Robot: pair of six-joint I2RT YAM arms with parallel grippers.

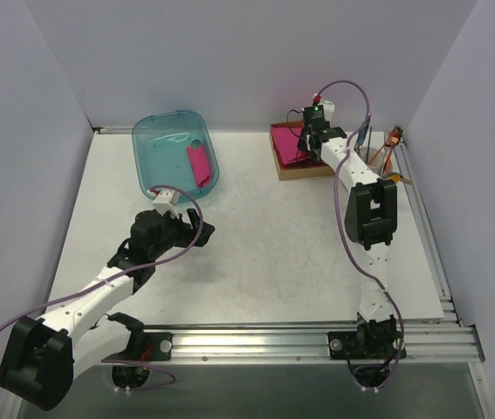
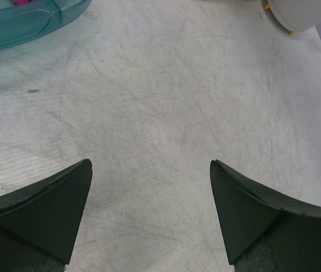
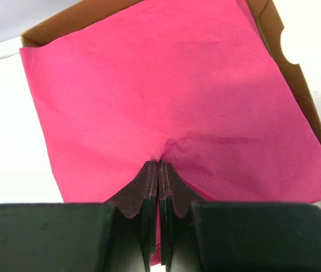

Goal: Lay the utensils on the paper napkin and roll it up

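Pinched at the tips of my right gripper is a pink paper napkin, creased where the shut fingers meet it. In the top view this napkin lies over the brown cardboard box at the back, with the right gripper at its right part. Whether one layer or more is caught cannot be told. Over bare table at the left stands my left gripper, open; in its wrist view the gripper has nothing between its fingers. Utensils stand in a light cup at the back right.
A teal tray at the back left holds a folded pink napkin. An orange-yellow utensil shows beside the cup. The middle and front of the table are clear.
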